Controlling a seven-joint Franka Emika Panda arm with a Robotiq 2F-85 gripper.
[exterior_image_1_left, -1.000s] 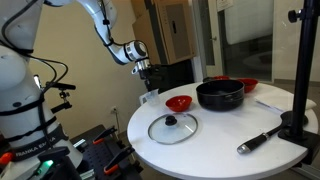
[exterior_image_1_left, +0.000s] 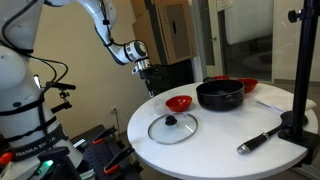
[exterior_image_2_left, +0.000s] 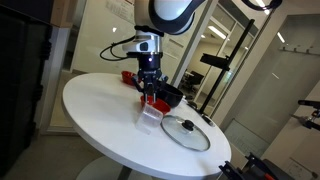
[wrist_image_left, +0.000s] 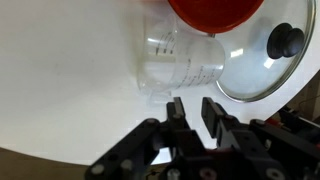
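Note:
A clear measuring cup (wrist_image_left: 180, 58) with printed markings rests on the white table and seems to lie on its side in the wrist view. My gripper stands open near the cup's edge, its two fingers apart with nothing between them. Exterior view 2 shows the clear cup (exterior_image_2_left: 149, 119) just below the gripper (exterior_image_2_left: 150, 98), close to the table's near edge. From exterior view 1 the gripper (exterior_image_1_left: 149, 92) is at the table's left edge; the cup is hard to make out there.
Next to the cup are a red bowl (exterior_image_1_left: 179, 104) and a glass lid (exterior_image_1_left: 173, 128) with a black knob. Further back stand a black pot (exterior_image_1_left: 220, 96) and another red bowl (exterior_image_1_left: 247, 84). A black-handled utensil (exterior_image_1_left: 257, 141) lies at the right. The table's front is otherwise clear.
A pale shape under the gripper one second ago no longer shows there in exterior view 1. The arm has hardly moved; the bowl, lid and pot stay put.

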